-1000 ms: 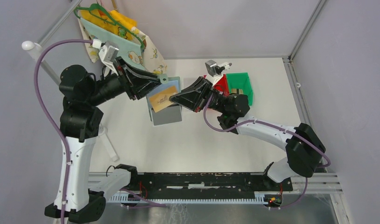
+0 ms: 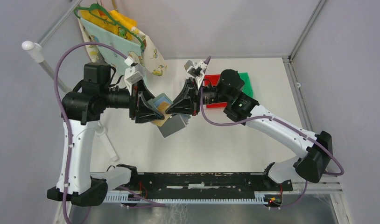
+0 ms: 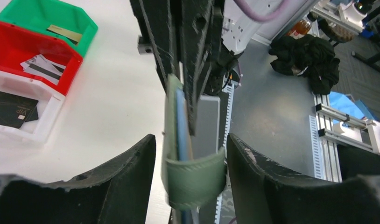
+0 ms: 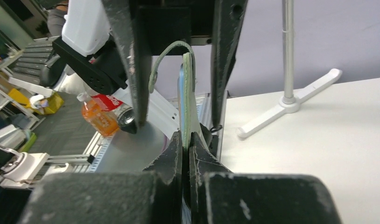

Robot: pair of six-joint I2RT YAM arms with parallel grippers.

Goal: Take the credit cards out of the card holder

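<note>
The card holder [image 2: 172, 127], a thin green-edged wallet with a grey panel, hangs tilted above the table. A gold card [image 2: 164, 107] lies over its blue pocket, partly hidden by the grippers. My right gripper [image 2: 168, 112] is shut on the card holder; in the right wrist view its fingers [image 4: 169, 165] meet with the thin edge between them. My left gripper [image 2: 161, 117] is open, and its fingers [image 4: 224, 60] stand apart on either side of the holder. In the left wrist view a loose green flap [image 3: 195, 182] curls between the left fingers.
A green bin [image 3: 85, 28], a red bin [image 3: 76, 77] and a white bin [image 3: 52, 119] hold several cards. A white stand [image 4: 291, 102] is on the table's left. Clothes on a green hanger [image 2: 137, 38] hang at the back left. The front of the table is clear.
The left gripper came in right and down around the holder, now covering much of the gold card. The holder has tilted. The right gripper has shifted slightly left.
</note>
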